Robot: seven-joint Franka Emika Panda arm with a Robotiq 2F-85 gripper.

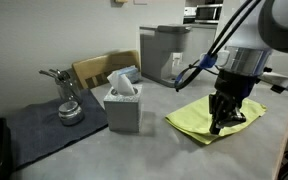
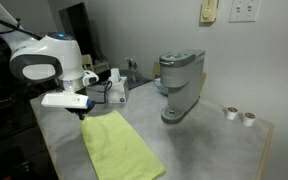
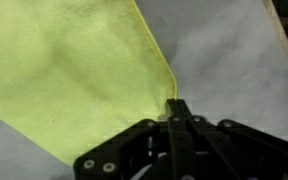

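Note:
A yellow-green cloth lies on the grey table, spread out below the arm. In the wrist view the cloth fills the left side, and its darker hemmed edge runs down to my fingertips. My gripper points down at the near part of the cloth. It is shut, with the cloth's edge at its tips; the pinched part itself is hidden by the fingers. From the other side, the cloth reaches up to its far-left corner, under the arm.
A grey coffee machine stands behind the cloth, with two small pods to its right. A tissue box and a metal canister on a dark mat are on the left. Bare table lies in front.

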